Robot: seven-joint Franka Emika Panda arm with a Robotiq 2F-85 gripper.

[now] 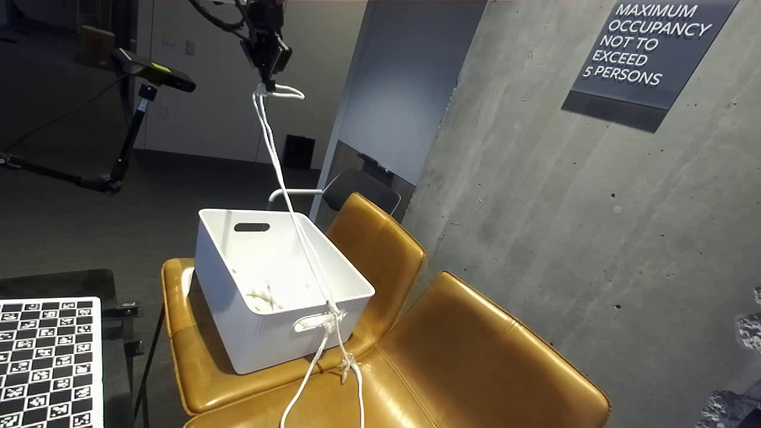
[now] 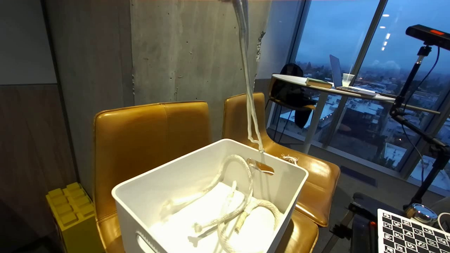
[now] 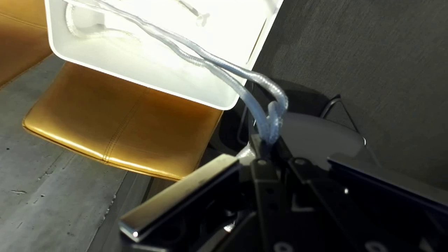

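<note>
High above the chairs, my gripper (image 1: 267, 87) is shut on a white rope (image 1: 274, 160). In the wrist view the rope (image 3: 275, 121) bends into a loop right at the fingertips, and two strands run back from it. Those strands slant down across the white bin (image 1: 285, 331) and over its near rim, beside the handle hole. Rope ends hang outside onto the seat. More rope (image 2: 249, 200) lies coiled inside the bin, seen in the second exterior view. The gripper itself is out of that view; only the strands show at its top.
The bin stands on a tan chair (image 1: 182, 356). A second tan chair (image 1: 485, 342) adjoins it, with a concrete wall (image 1: 606, 214) behind. At the left are a checkered board (image 1: 50, 364) and a camera on an arm (image 1: 153, 71). Air above the bin is clear except for the rope.
</note>
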